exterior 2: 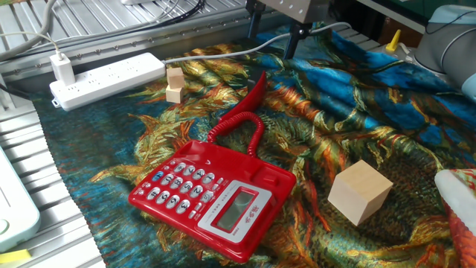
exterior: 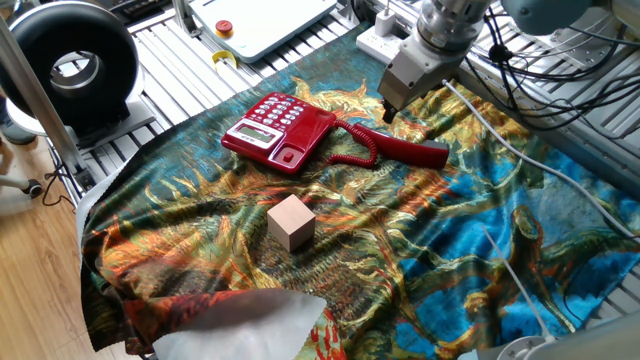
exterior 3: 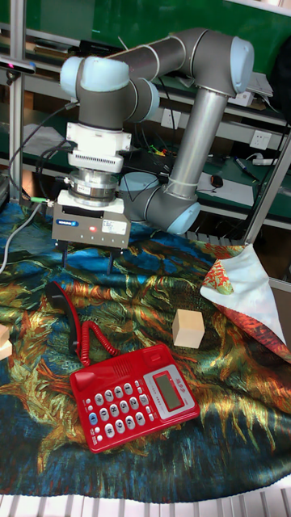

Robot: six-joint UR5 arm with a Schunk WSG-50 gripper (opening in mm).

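Observation:
A red desk phone (exterior: 280, 130) rests on the patterned cloth, its keypad and display facing up. Its red handset (exterior: 415, 152) lies off the base on the cloth, joined by a coiled cord (exterior 2: 256, 138). My gripper (exterior 3: 87, 260) hangs above the cloth behind the handset in exterior view 3, fingers pointing down. In exterior view 2 the two fingers (exterior 2: 293, 43) are spread well apart with nothing between them. The gripper is open and clear of the handset. A wooden cube (exterior: 291, 222) sits on the cloth beside the phone.
Two small wooden blocks (exterior 2: 174, 94) lie near a white power strip (exterior 2: 111, 80). A grey cable (exterior: 540, 160) runs along the cloth's edge. One cloth corner (exterior 3: 246, 293) is folded over, showing its white underside. The cloth is wrinkled, with free room around the cube.

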